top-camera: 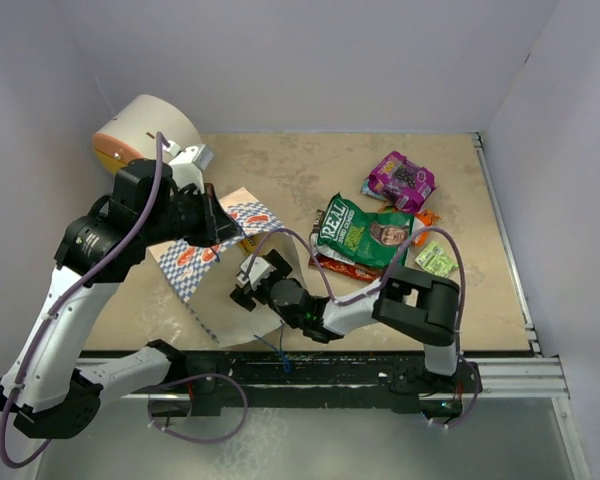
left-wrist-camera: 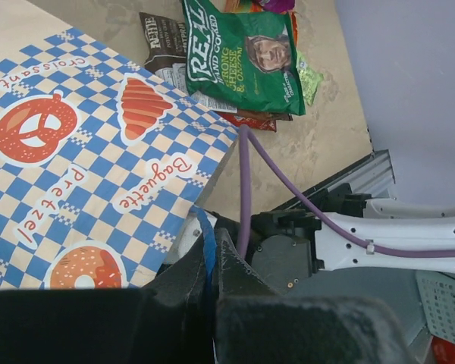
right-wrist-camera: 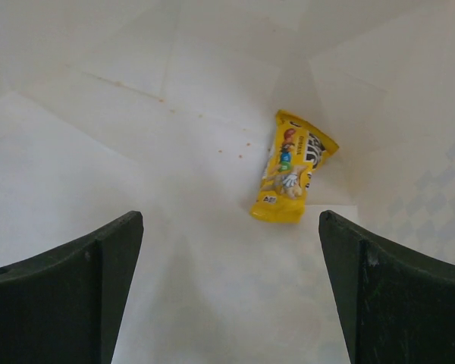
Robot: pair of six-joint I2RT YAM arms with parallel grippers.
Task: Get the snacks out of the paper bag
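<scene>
The paper bag point(top-camera: 185, 270) lies on its side with a blue-checked printed face up, its mouth toward the front right. Inside it rests a small yellow snack packet point(right-wrist-camera: 292, 168), seen in the right wrist view on the pale inner paper. My right gripper is open at the bag's mouth, the packet ahead of its fingers and untouched. My left gripper is shut at the bag's upper edge; the bag's blue handle cord point(left-wrist-camera: 206, 239) is held between its fingertips. Whether paper is pinched there is hard to see.
Snacks lie right of the bag: a large green bag point(top-camera: 365, 232) over other packs, a purple pack point(top-camera: 402, 182), an orange one point(top-camera: 425, 222) and a light-green packet point(top-camera: 436, 260). A white-and-orange cylinder point(top-camera: 152, 130) stands back left. The back middle table is bare.
</scene>
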